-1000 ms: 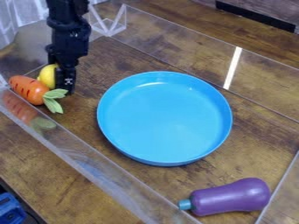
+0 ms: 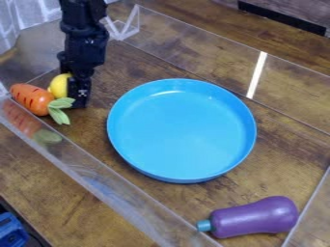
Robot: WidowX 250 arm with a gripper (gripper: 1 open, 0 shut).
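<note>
My black gripper (image 2: 73,81) reaches down from the top left to a yellow toy (image 2: 60,85) at the left of the tray, shut on it, its fingers partly hiding it. An orange toy carrot (image 2: 33,99) with a green leafy top lies just left of and below the yellow toy, close against it.
A large blue plate (image 2: 180,129) fills the middle. A purple toy eggplant (image 2: 258,216) lies at the lower right. Clear walls surround the wooden floor (image 2: 142,58), which has free room behind the plate. A blue object (image 2: 8,232) shows at the lower left corner, outside the wall.
The gripper has shifted very slightly at the yellow toy; the plate, carrot and eggplant look unmoved.
</note>
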